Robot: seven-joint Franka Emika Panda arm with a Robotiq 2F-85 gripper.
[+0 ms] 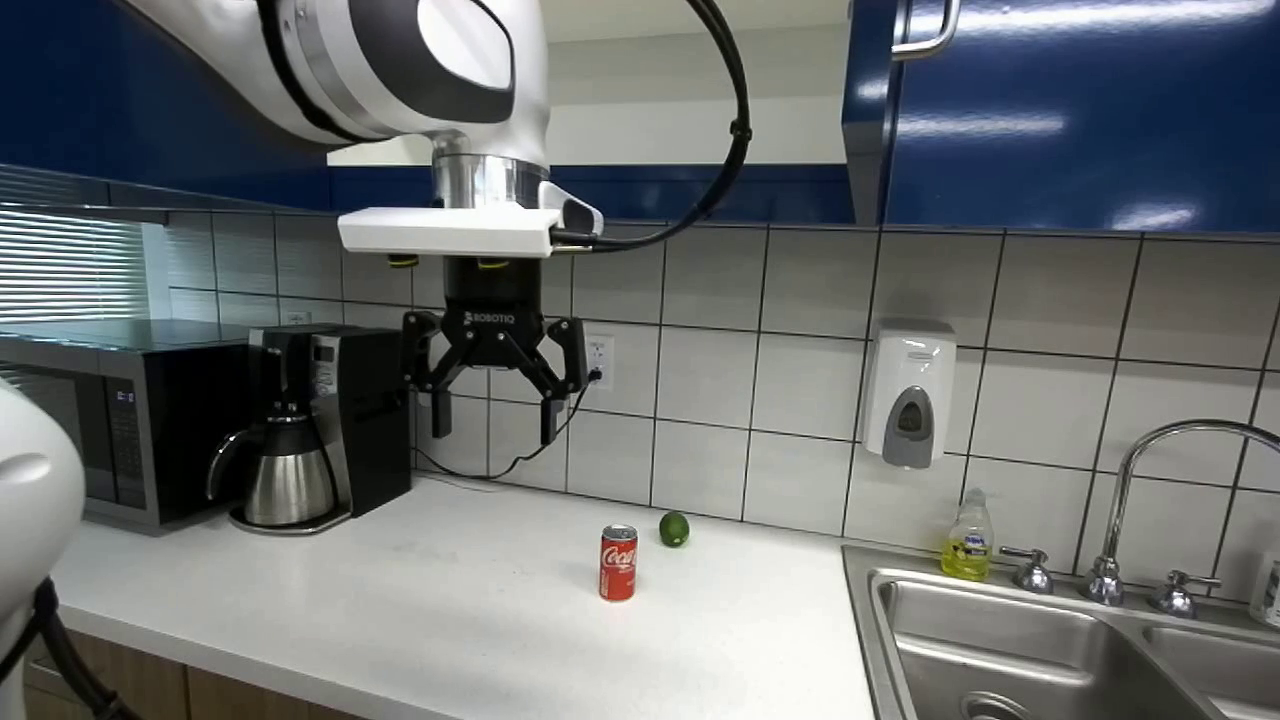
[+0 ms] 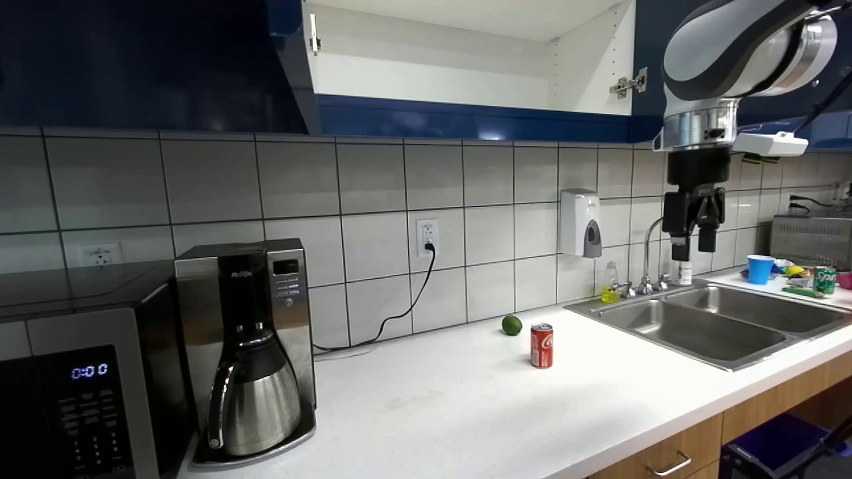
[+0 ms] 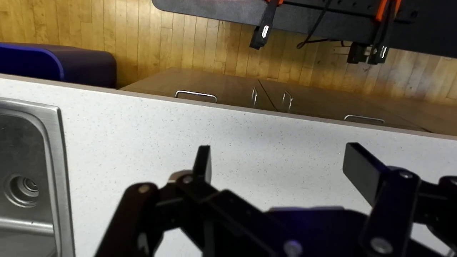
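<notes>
High above the white counter, my gripper (image 1: 494,422) hangs open, fingers pointing down and nothing between them. The wrist view shows both of its fingers (image 3: 362,169) wide apart over bare counter. A small red Coca-Cola can (image 1: 618,564) stands upright on the counter, lower than the gripper and to its right in exterior view 1. Just behind the can, near the tiled wall, lies a dark green avocado-like fruit (image 1: 674,529); in exterior view 2 this green fruit (image 2: 512,324) sits left of the can (image 2: 541,346). Neither object appears in the wrist view.
A coffee maker (image 2: 251,351) and a microwave (image 1: 84,420) occupy the left end. To the right are a steel sink (image 1: 882,624), a faucet (image 1: 1118,504) and a yellow soap bottle (image 1: 967,540). An open cabinet (image 2: 447,60) is overhead. Mid-counter is mostly clear.
</notes>
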